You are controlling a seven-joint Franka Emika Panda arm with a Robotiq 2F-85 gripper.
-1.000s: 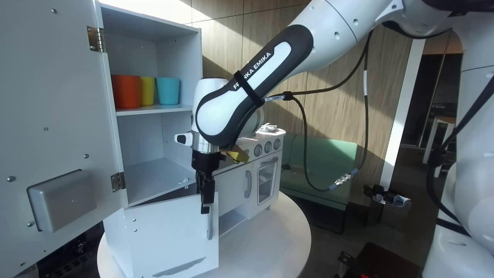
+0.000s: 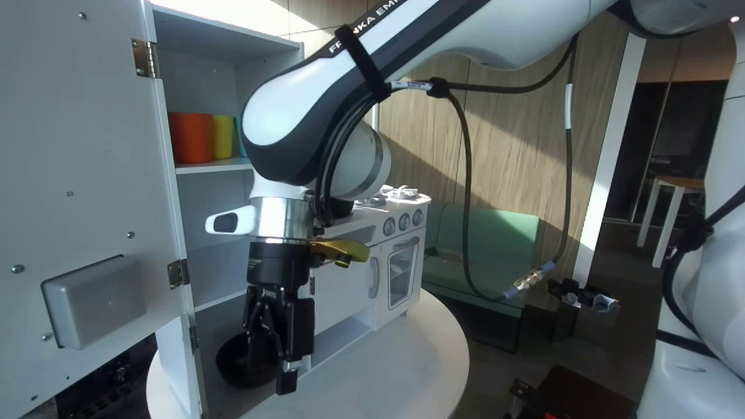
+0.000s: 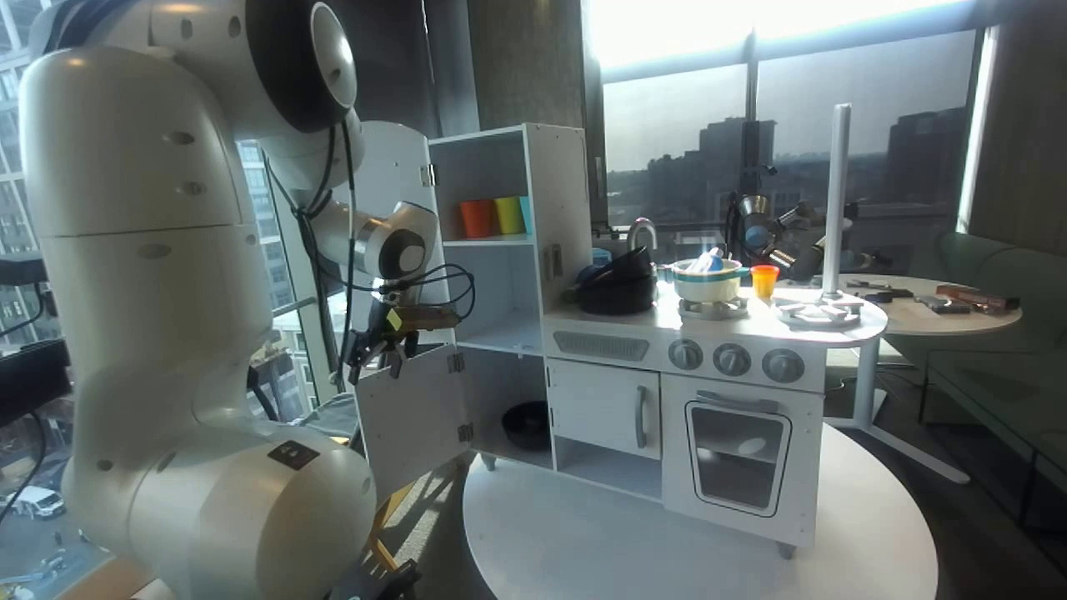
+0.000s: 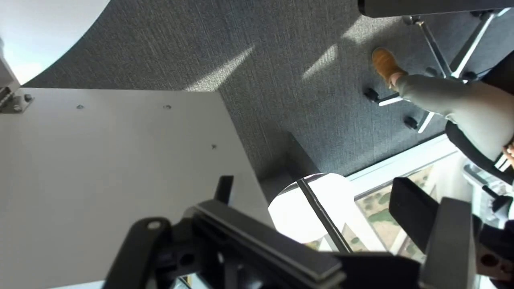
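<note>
The lower cabinet door (image 3: pixel 410 410) stands swung wide open on its hinges, to the left of the cabinet (image 3: pixel 490 300). In the exterior view from the side, my gripper (image 2: pixel 272 370) points down in front of the open lower compartment. It is open, its fingers (image 4: pixel 448 236) apart with nothing visible between them. The wrist view shows the door's white panel (image 4: pixel 120 159) beside and beyond the fingers; whether they touch it I cannot tell. A black bowl (image 3: pixel 525 425) sits inside the lower compartment, partly behind the gripper in the side view.
Orange (image 3: pixel 476 218) and yellow (image 3: pixel 508 215) cups stand on the upper shelf, with a blue one partly hidden. The upper door (image 2: pixel 84 174) is open too. A black pan (image 3: pixel 615 285) and a white pot (image 3: pixel 706 280) are on the counter. A person's leg (image 4: pixel 443 96) shows beyond.
The lower door has swung from partly open across the compartment to wide open, uncovering the black bowl. My arm and gripper have moved left and lower in the side view, away from the door's former handle position.
</note>
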